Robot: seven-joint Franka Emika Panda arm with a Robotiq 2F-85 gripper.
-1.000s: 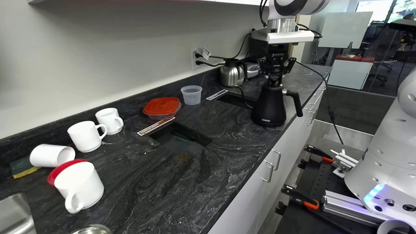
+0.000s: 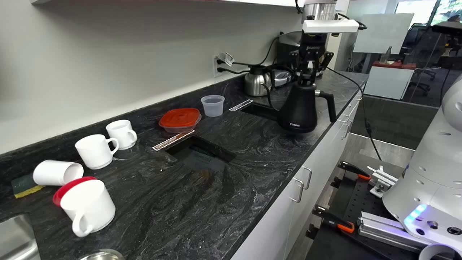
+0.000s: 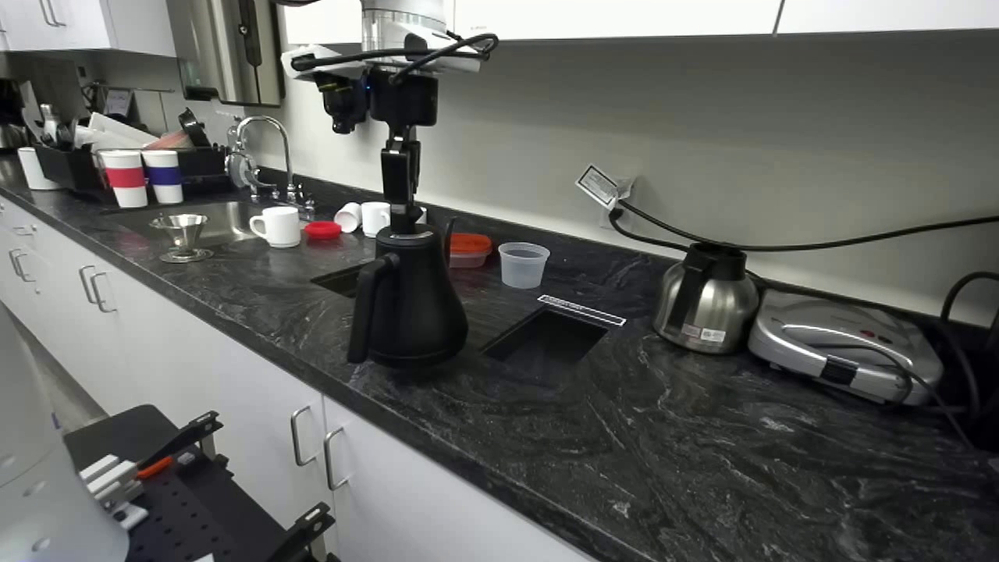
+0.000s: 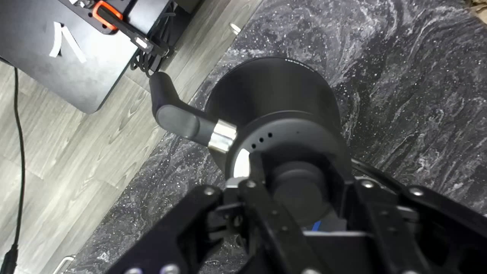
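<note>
A black gooseneck kettle (image 2: 299,110) appears just clear of the counter near its front edge in exterior view 1, with a slight tilt. Its handle (image 3: 367,304) points toward the counter's front. My gripper is above the kettle, shut on the round knob (image 4: 299,198) of its lid. From the wrist view, the lid (image 4: 285,132) still sits in the kettle's top. The arms of the gripper partly cover the lid and the spout's base.
Two dark recesses are in the counter (image 3: 702,449); one (image 3: 548,342) lies beside the kettle. A steel carafe (image 3: 709,300), a clear cup (image 2: 212,106), a red-lidded container (image 2: 179,117) and several white mugs stand along the wall. The counter right of the recess holds a steel carafe and a silver appliance in exterior view 2.
My gripper and the kettle have risen a little together in exterior view 1. The kettle's base sits higher in the picture and its body leans slightly. The other objects have stayed put.
</note>
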